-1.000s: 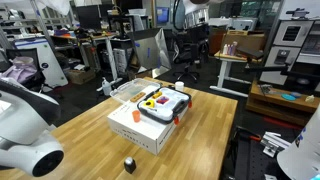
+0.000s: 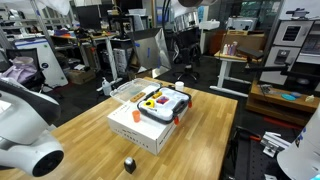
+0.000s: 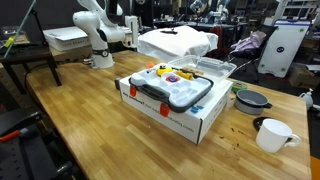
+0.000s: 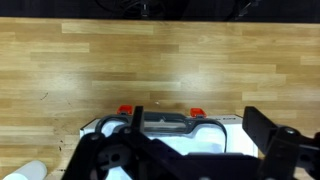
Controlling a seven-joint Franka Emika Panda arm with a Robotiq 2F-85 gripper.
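Note:
A grey, dark-rimmed case (image 3: 190,91) with two red latches (image 3: 165,108) rests on a white box (image 3: 180,120) on the wooden table. Small yellow and orange items (image 2: 152,102) lie in or on it. In the wrist view, the case's handle side (image 4: 170,127) and both latches appear near the bottom, past my fingers. My gripper is open, its dark fingers spread wide, with nothing seen held between them. It looks down from above the table beside the case; much of the case is hidden behind it.
A clear tub (image 2: 128,90) stands behind the box. Exterior view 2 shows a white mug (image 3: 275,136) and a grey pot (image 3: 250,101) on the right. A small dark object (image 2: 129,165) sits near the front edge. Bare table (image 4: 170,65) lies beyond the latches.

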